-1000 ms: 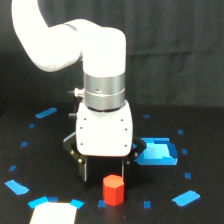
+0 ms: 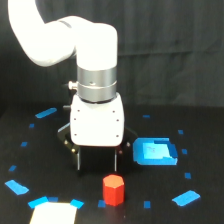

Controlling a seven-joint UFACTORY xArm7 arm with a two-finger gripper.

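Note:
A red hexagonal block [image 2: 113, 190] rests on the black table near the front, a little right of the gripper. My gripper [image 2: 97, 162] hangs from the white arm behind the block, pointing down. Its two thin fingers stand apart, so it is open, and no object shows between them. In this view the block lies below the right fingertip, with a visible gap between them.
A blue, shallow tray-like shape [image 2: 155, 152] lies to the right of the gripper. A pale square object [image 2: 53, 213] is cut off at the front left edge. Blue tape marks [image 2: 186, 198] dot the table, and bare black surface lies between them.
The arm and gripper have moved left and slightly up or back in view, away from the red block. The block stays where it was, and the fingers remain apart.

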